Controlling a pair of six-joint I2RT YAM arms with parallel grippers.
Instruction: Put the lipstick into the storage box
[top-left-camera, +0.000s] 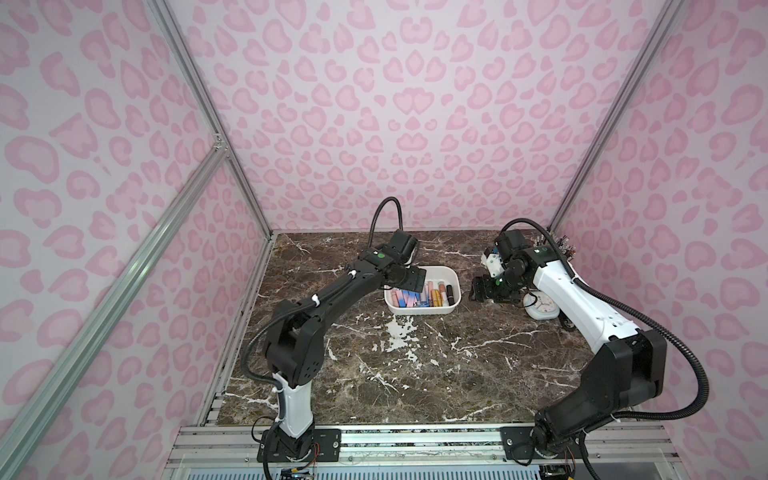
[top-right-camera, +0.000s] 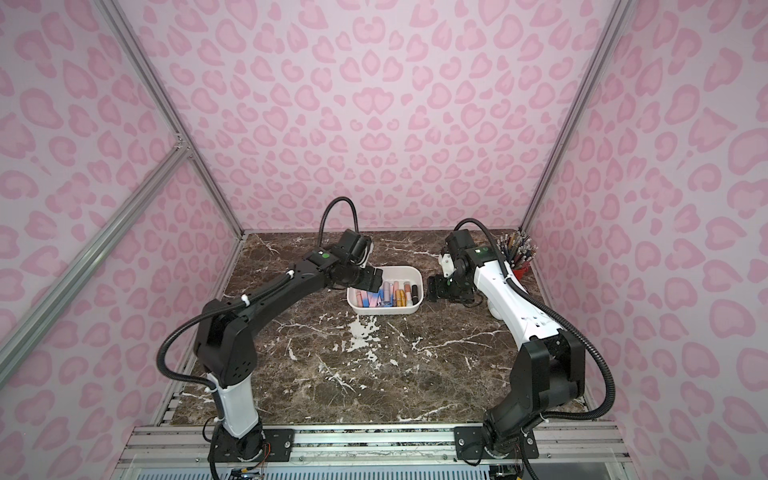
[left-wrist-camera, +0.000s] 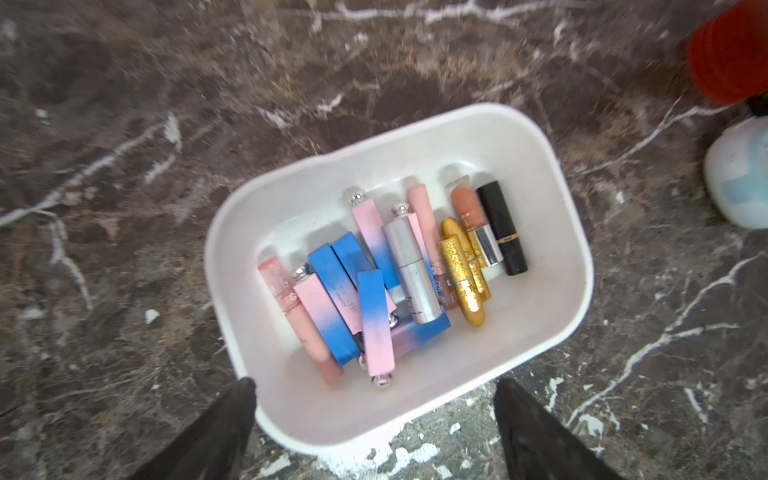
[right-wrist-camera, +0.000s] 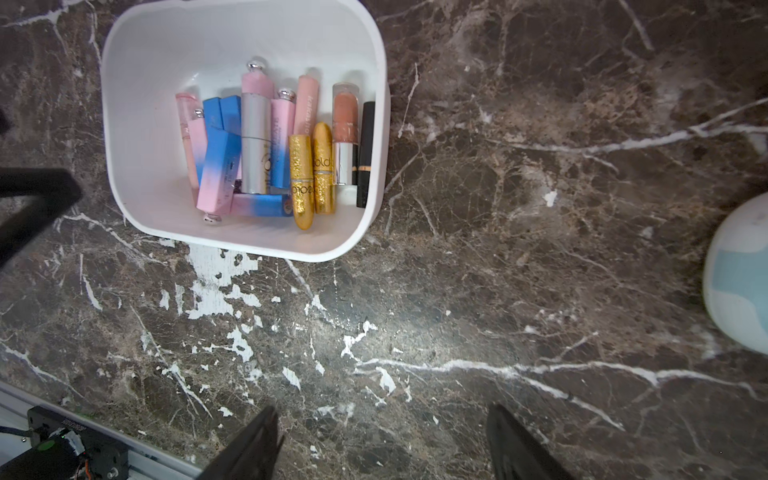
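The white storage box holds several lipsticks and tubes: pink-blue ones, a silver one, gold ones and a black one. My left gripper is above the box, its fingers spread open with nothing between them. My right gripper hangs to the right of the box, above bare table, fingers apart and empty. No lipstick outside the box is clearly visible.
A red cup with brushes stands at the back right, beside a white rounded object. The dark marble table is clear in front of the box and at the left.
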